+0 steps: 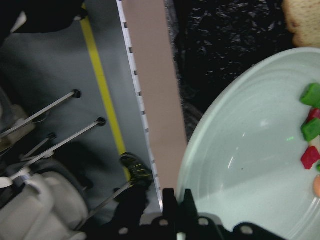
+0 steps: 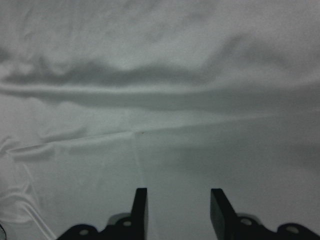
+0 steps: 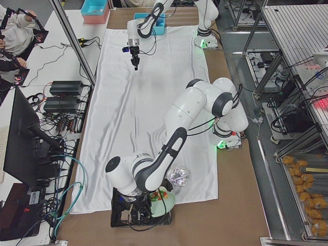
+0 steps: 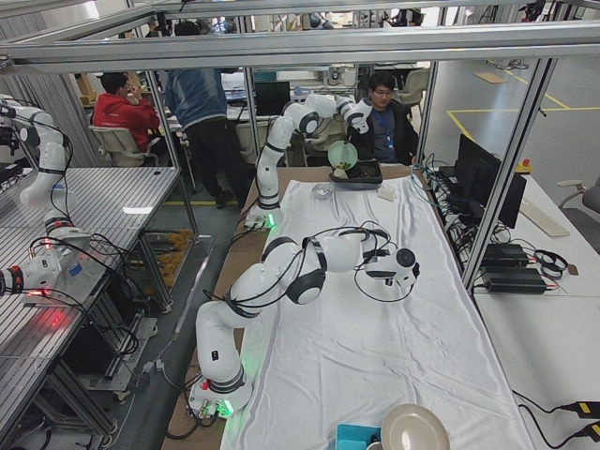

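A pale green plate (image 1: 240, 160) with red and green pieces on it is tilted over the black tray (image 3: 120, 215); in the camera right view the plate (image 4: 341, 159) faces the camera. My left gripper is shut on the plate's rim. A slice of bread (image 1: 305, 22) lies in the tray beside it. My right gripper is open above bare white cloth, at the other end of the table, with nothing between its fingers.
Crumpled clear plastic (image 3: 178, 177) lies beside the tray. A blue bin (image 4: 352, 439) and beige plate (image 4: 412, 431) sit at the right arm's end. The cloth between is largely clear. A seated person (image 4: 384, 131) is close behind the tray.
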